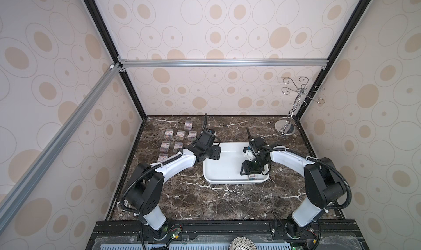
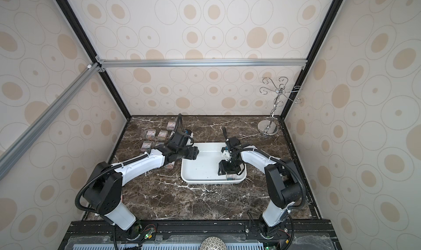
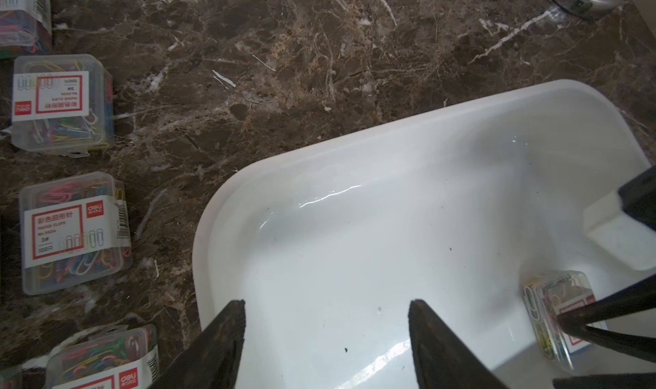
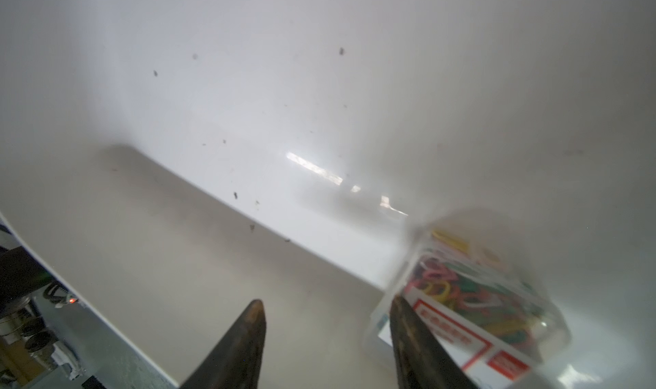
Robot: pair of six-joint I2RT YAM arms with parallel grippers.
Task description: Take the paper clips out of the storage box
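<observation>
One clear box of paper clips (image 4: 464, 307) lies in the white storage box (image 1: 228, 160), at its front right; in the right wrist view it is blurred. My right gripper is down inside the storage box beside the clip box, part open, its right finger overlapping it in view, nothing seen held. My left gripper hangs over the storage box's left part, open, with nothing between its fingers.
Several paper-clip boxes (image 3: 68, 238) lie on the marble table left of the storage box. A chrome scroll stand (image 2: 267, 127) stands at the back right. The table's front is clear.
</observation>
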